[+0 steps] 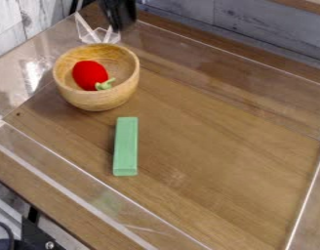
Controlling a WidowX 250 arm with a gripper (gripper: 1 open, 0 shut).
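A wooden bowl [113,96] sits toward the upper left of the table, holding a red round object [90,74] with a small green top. Below it lies a green rectangular block [126,146], lengthwise toward the viewer. The dark gripper [118,21] is at the top edge, above and behind the bowl and mostly out of frame; whether it is open or shut is not visible.
The wooden table [228,156] is clear across its middle and right. A grey wooden wall [254,29] runs along the back.
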